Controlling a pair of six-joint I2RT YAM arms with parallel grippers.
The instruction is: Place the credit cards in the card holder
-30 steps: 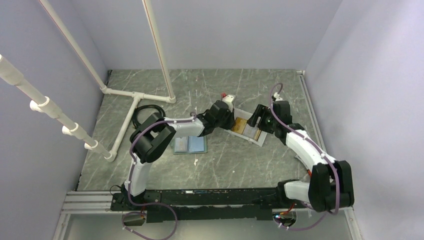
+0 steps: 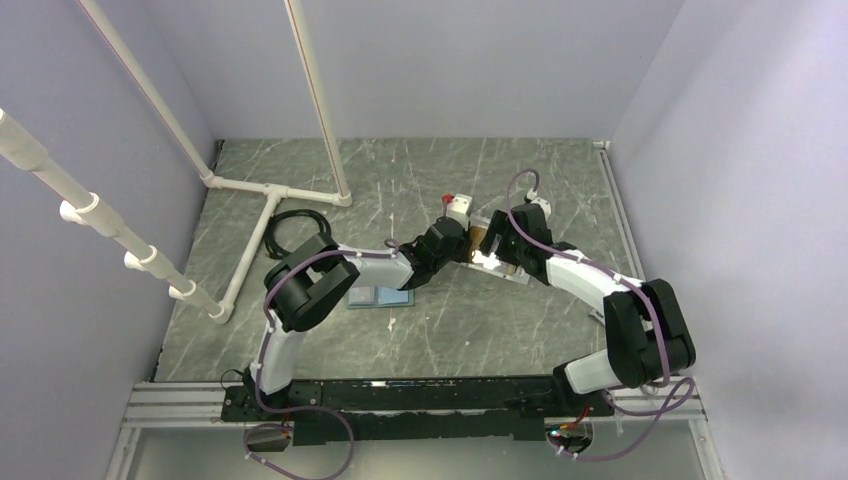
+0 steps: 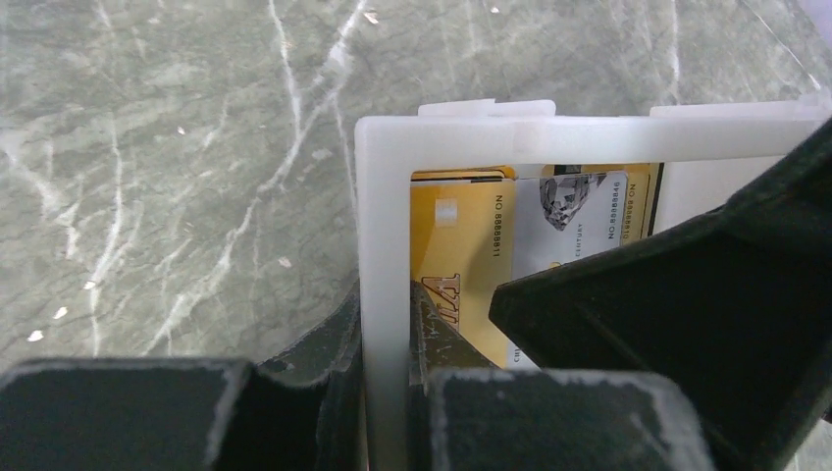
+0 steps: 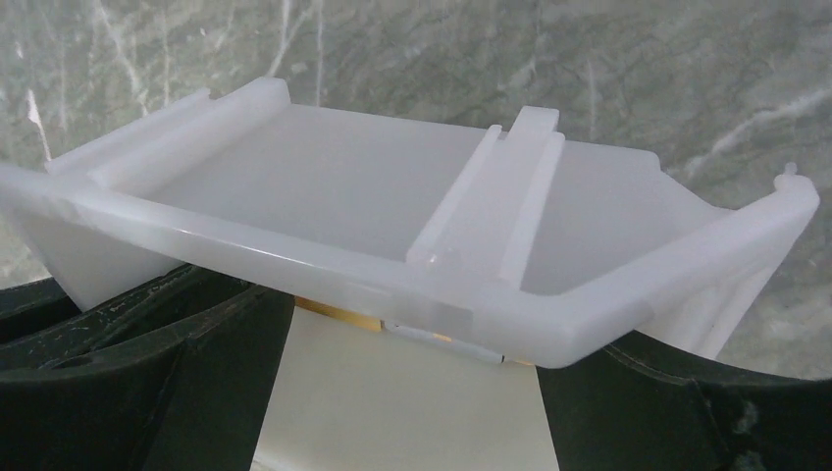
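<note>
A white, open frame-like tray [image 2: 514, 273] holds gold and silver cards in the top view. My left gripper is shut on the tray's white end wall. Inside the tray, the left wrist view shows a gold card [image 3: 469, 240] beside a silver card [image 3: 549, 231], with more gold edges around them. My right gripper [image 2: 490, 240] is over the tray. Its dark finger [image 3: 677, 304] covers part of the cards. In the right wrist view, the right gripper has its fingers wide apart, and thin card edges [image 4: 442, 340] show below the tray wall.
A shallow blue-and-grey two-part case [image 2: 380, 304] lies left of the tray, partly under the left arm. A coiled black cable [image 2: 268, 240] and white pipes [image 2: 270, 188] occupy the left side. Bare tabletop [image 2: 450, 330] lies in front of the tray.
My right gripper has moved left, further over the tray and closer to the left gripper, hiding more of the cards. The left gripper has barely moved and the tray's tilt is slightly different.
</note>
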